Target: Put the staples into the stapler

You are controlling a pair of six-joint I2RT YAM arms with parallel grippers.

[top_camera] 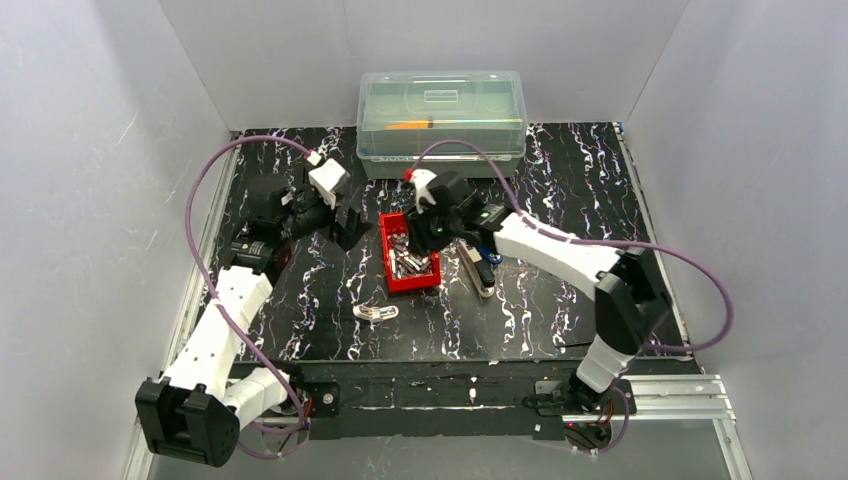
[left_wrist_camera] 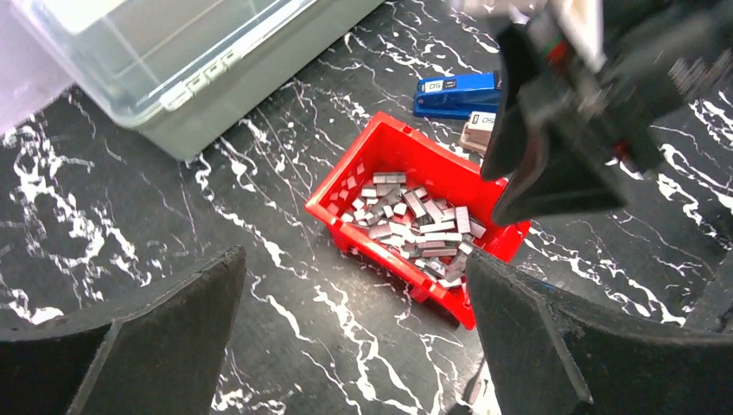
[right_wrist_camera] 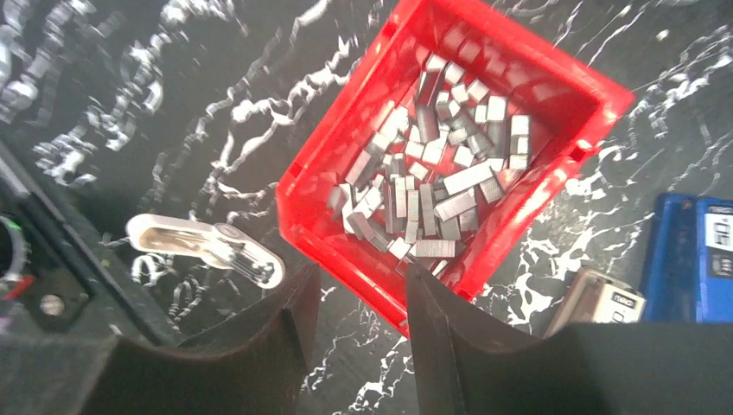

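Observation:
A red bin (top_camera: 411, 282) in the middle of the table holds many small silver staple strips (right_wrist_camera: 423, 181). My right gripper (top_camera: 426, 236) hovers above the bin; in the right wrist view its two fingers (right_wrist_camera: 298, 320) stand apart, nothing between them. Left of the bin, my left gripper (top_camera: 350, 228) is open and empty. A grey-and-black stapler (top_camera: 478, 272) lies right of the bin beside a blue stapler (left_wrist_camera: 454, 95), which the right arm partly covers in the top view. In front of the bin lies a small white stapler-like tool (right_wrist_camera: 207, 246) with a metal part showing.
At the back stands a clear lidded box (top_camera: 442, 120) with something orange inside. A thin dark shaft (top_camera: 573, 345) lies near the front right, partly behind the right arm. The marble-patterned table is bare at left.

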